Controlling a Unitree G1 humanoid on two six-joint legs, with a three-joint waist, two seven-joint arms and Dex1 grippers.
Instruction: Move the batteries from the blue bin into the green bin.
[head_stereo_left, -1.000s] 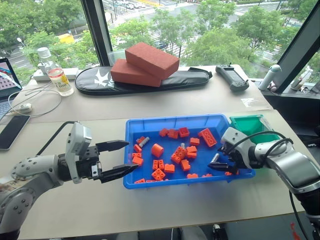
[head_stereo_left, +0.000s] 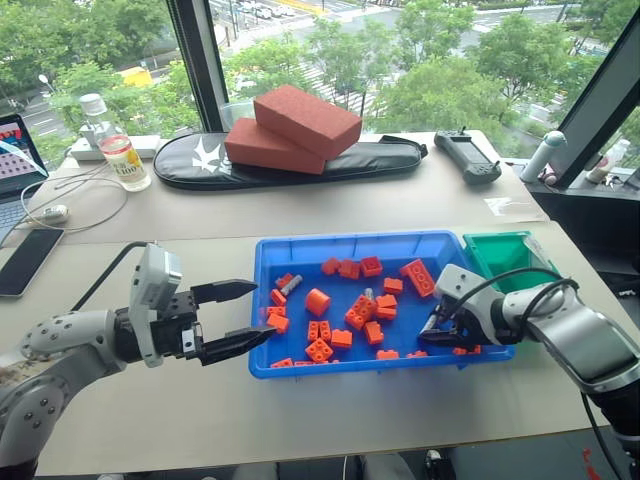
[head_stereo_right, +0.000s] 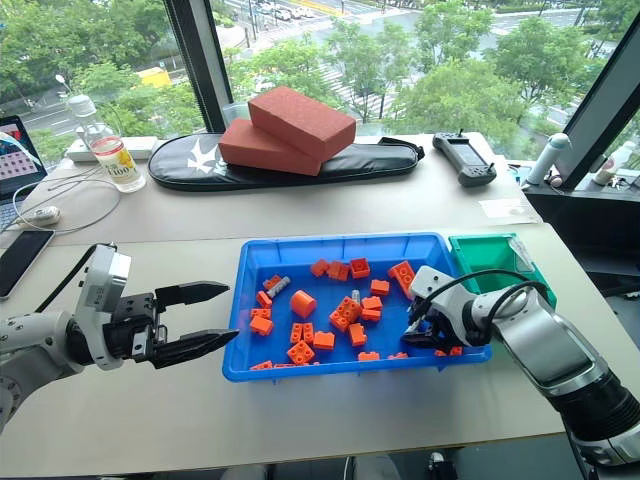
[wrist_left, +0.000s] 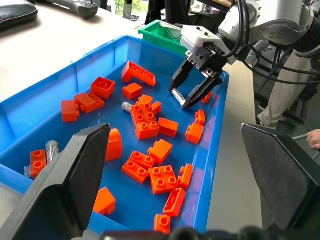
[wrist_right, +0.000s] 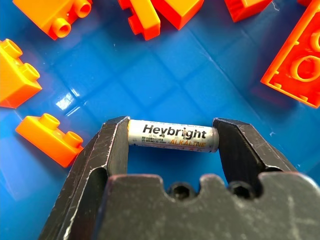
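The white Heybright battery (wrist_right: 173, 136) is gripped end to end between the fingers of my right gripper, low over the floor of the blue bin (head_stereo_left: 350, 372). My left gripper (head_stereo_left: 245, 318) stands open and empty at the bin's left side. A second battery (wrist_left: 52, 149) lies by an orange brick at the bin's left end. A third battery (wrist_left: 127, 107) pokes out beside the bricks near the middle, partly hidden. The green bin (head_stereo_left: 495, 243) sits just right of the blue one, partly covered by my right arm.
Orange bricks (wrist_left: 146, 120) are scattered across the blue bin, several around my right gripper. Behind it lie a black case (head_stereo_left: 200, 165) with red blocks (head_stereo_left: 305, 118) and a handheld controller (head_stereo_left: 467, 157). The front table strip is bare.
My right gripper's fingers have moved in onto the Heybright battery. My right gripper has moved slightly. The left gripper remains open.
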